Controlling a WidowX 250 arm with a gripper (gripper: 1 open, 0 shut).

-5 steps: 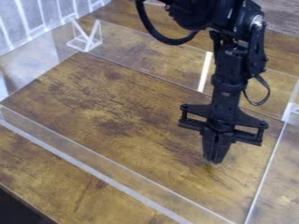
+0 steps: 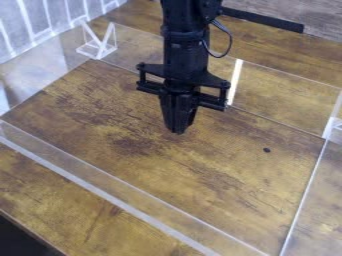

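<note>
The black gripper (image 2: 178,112) hangs from the arm in the upper middle of the camera view, over the wooden floor (image 2: 134,160) of a clear-walled tray. Its fingers point down, and I see no object held between them. How far they stand apart is hard to make out at this size.
Clear low walls (image 2: 140,208) border the work area on its sides, with white corner brackets (image 2: 98,43) at the back left. A white strip stands behind the gripper at the back wall. The floor inside is bare apart from a small dark spot at the right.
The arm and gripper have moved from the right front of the area leftward and back, to the upper middle of the view.
</note>
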